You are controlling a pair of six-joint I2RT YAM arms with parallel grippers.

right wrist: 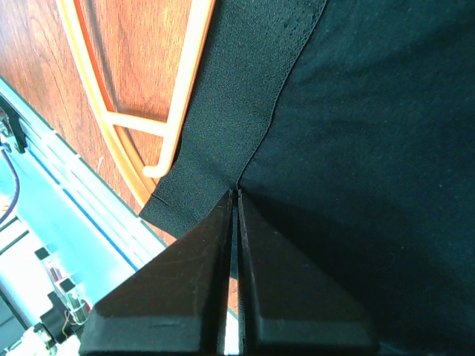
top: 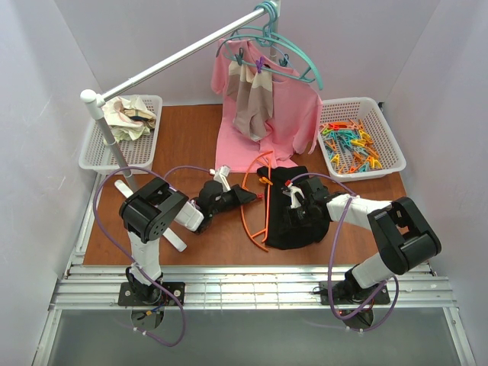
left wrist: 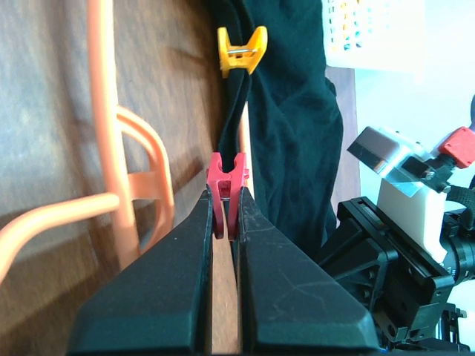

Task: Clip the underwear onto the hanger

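Black underwear [top: 301, 229] lies on the table along an orange hanger [top: 248, 221]. A yellow clip [left wrist: 241, 52] sits on the fabric's folded edge at the hanger bar. My left gripper is shut on a red clip [left wrist: 226, 178], which is at that same edge nearer me; whether it bites the fabric is unclear. My right gripper is shut, resting on the underwear near a seam, with no object visible between its fingertips.
Pink garments [top: 293, 114] hang on teal hangers from a white rail [top: 183, 53]. A basket of cloth [top: 130, 122] stands left, a basket of clips [top: 358, 145] right. A white bar lies under my left arm.
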